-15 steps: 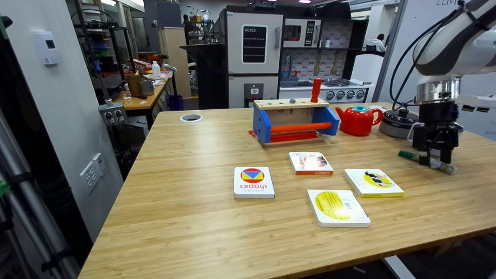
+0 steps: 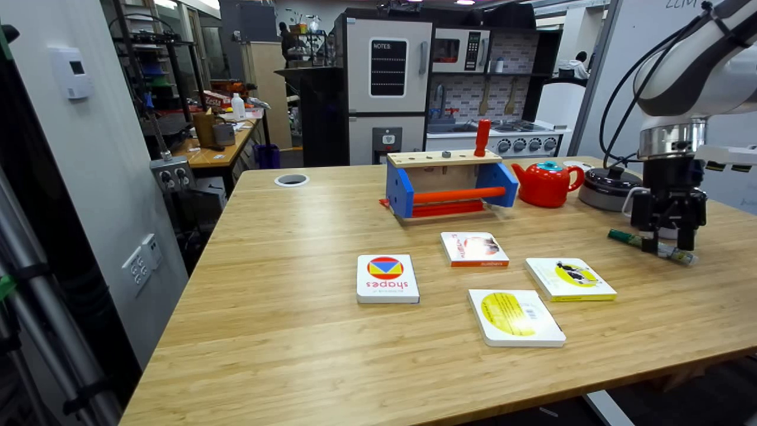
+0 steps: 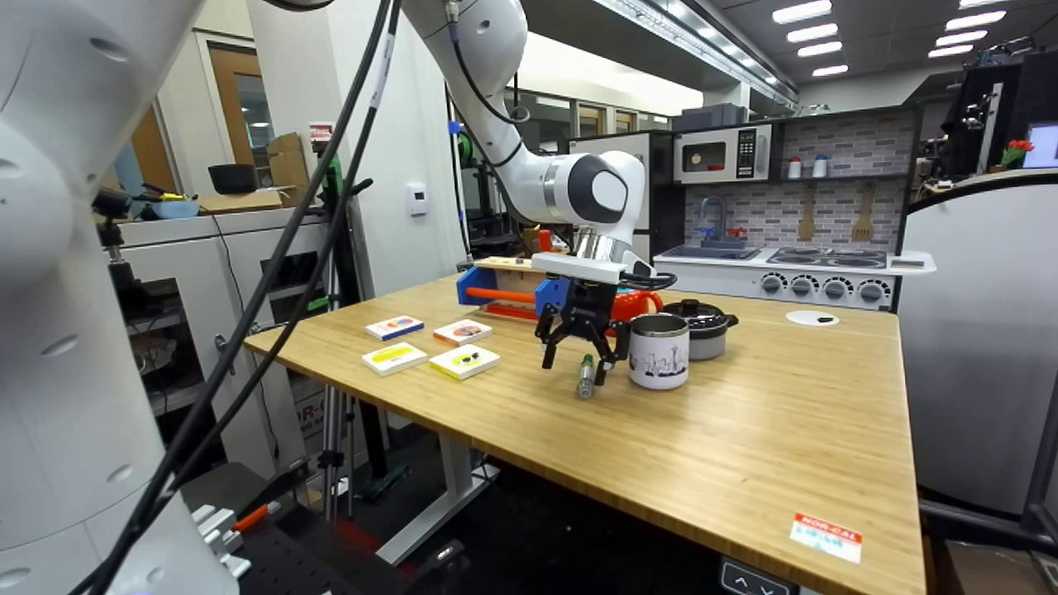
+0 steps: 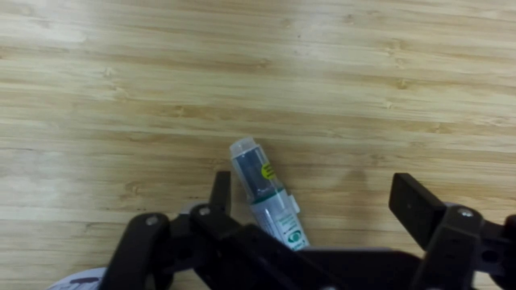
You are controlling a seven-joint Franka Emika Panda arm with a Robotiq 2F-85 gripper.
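A slim marker-like tube [image 4: 273, 198], clear at one end and green at the other, lies on the wooden table. In the wrist view its clear end shows between my fingers, nearer the left one, while my gripper's own body hides the rest. My gripper [image 2: 667, 246] points down over the tube in exterior view 1, its fingertips low by the tabletop. Wide apart, the fingers [image 4: 417, 210] leave bare wood showing between the tube and the right one. From the other side, the gripper [image 3: 577, 365] straddles the tube [image 3: 586, 377] and stands open.
A white mug [image 3: 660, 352] stands close beside the gripper, with a lidded pot [image 3: 701, 327] behind it. Several small board books [image 2: 387, 278], a red teapot [image 2: 544, 184] and a toy workbench [image 2: 450, 186] occupy the table. Its right part in exterior view 2 is mostly clear.
The arm has shifted slightly to the right in exterior view 1, and the fingers are still wide apart. The tube and the other objects have stayed put.
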